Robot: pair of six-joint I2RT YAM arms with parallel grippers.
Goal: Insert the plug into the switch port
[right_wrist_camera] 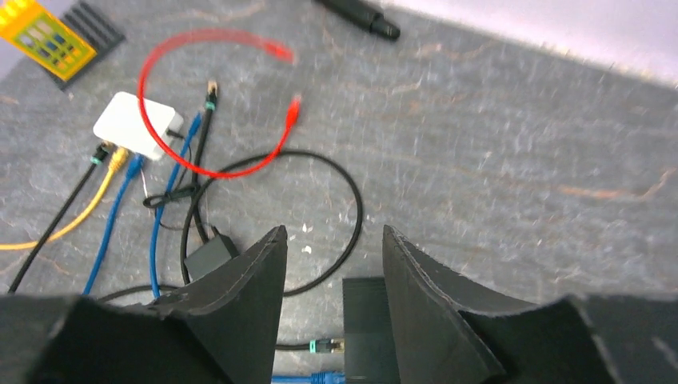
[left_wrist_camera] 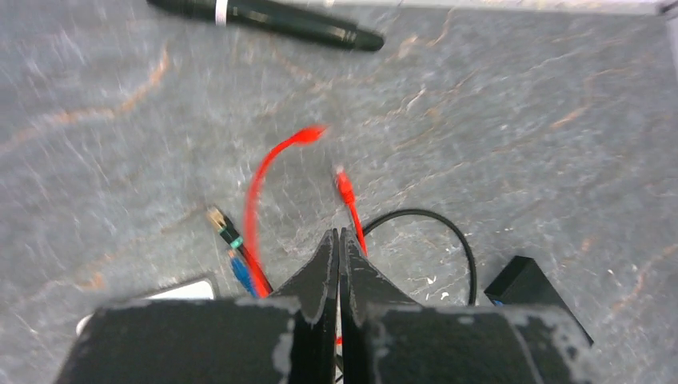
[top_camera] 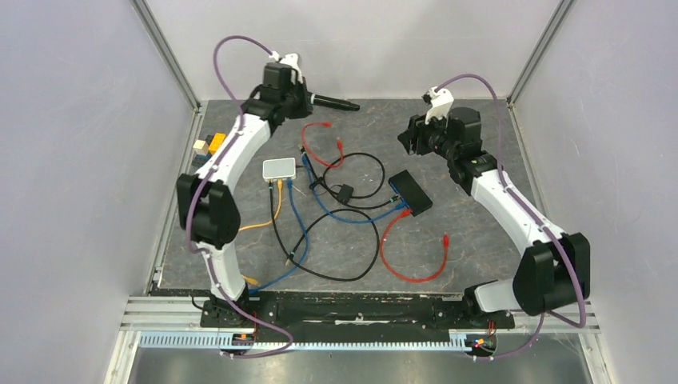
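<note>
A white switch [top_camera: 279,168] with yellow, blue and black plugs lies left of centre; a black switch [top_camera: 410,192] with black, blue and red plugs lies at right. Behind the white one, a loose red cable ends in plugs [left_wrist_camera: 345,186] near a black-and-blue pair of plugs [left_wrist_camera: 230,236]. My left gripper is raised above this group, shut, with nothing visible between its fingers. My right gripper hangs above and behind the black switch, fingers apart and empty.
A black rod [top_camera: 336,104] lies along the back wall. Yellow and white blocks [top_camera: 217,143] stand at the left. The back right floor is clear.
</note>
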